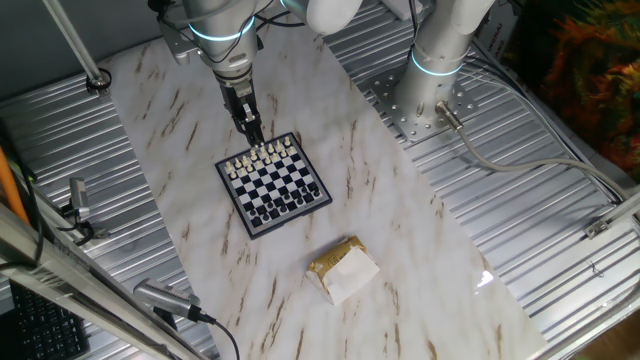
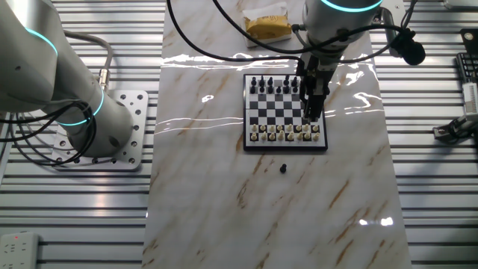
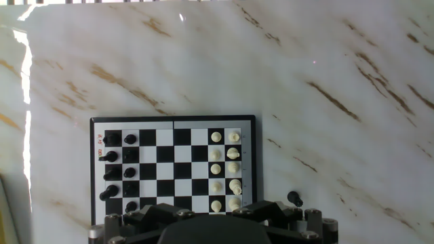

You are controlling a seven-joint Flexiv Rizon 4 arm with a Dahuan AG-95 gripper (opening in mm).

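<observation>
A magnetic-looking chessboard [image 1: 272, 184] lies on the marble table, with white pieces [image 2: 284, 132] lined up along one side and black pieces [image 2: 273, 84] along the opposite side. Off the board, beyond the white side, a single small black chess piece [image 2: 283, 169] rests on the table; the wrist view also has this black piece [image 3: 294, 198], right of the board. My gripper [image 2: 312, 113] hangs over one side of the board. Its linkages are spread wide at the bottom of the wrist view, so it looks open, with nothing seen held. The fingertips are hidden there.
A gold-and-white packet [image 1: 343, 270] lies on the table, apart from the board on its black-piece side. Cables [image 2: 246, 56] loop from the arm above the table. Much of the marble surface [image 2: 224, 217] beyond the white side is bare.
</observation>
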